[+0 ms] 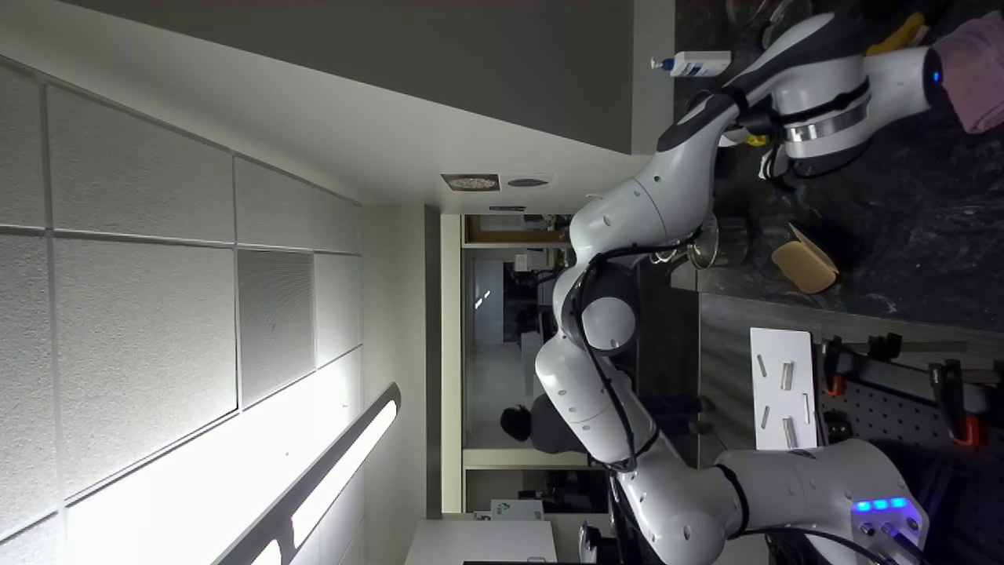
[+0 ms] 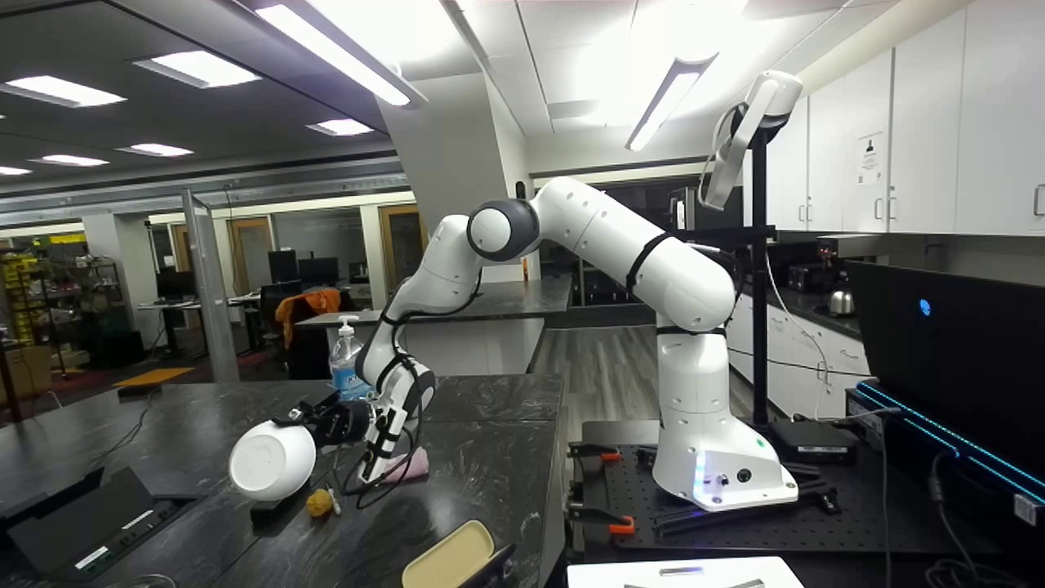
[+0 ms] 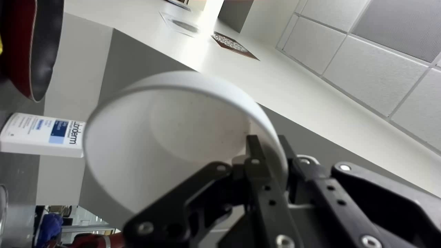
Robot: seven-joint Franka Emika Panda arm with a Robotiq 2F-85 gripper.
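A white bowl [image 3: 182, 132] fills the middle of the wrist view, its hollow side facing the camera. My gripper straddles the bowl's wall, one finger inside and the other outside, and appears shut on it. In exterior view 2 the bowl [image 2: 272, 461] is tipped on its side above the dark counter, its base toward that camera. The gripper [image 2: 305, 420] is partly hidden behind the bowl there. My arm covers most of the bowl in exterior view 1.
A lotion bottle [image 1: 703, 63] stands near the arm. A pink cloth [image 1: 979, 71] lies beneath the wrist on the counter. A yellow lump [image 2: 319, 503] sits close below the bowl. A tan open container [image 1: 805, 264] rests toward the counter edge, with bare counter around it.
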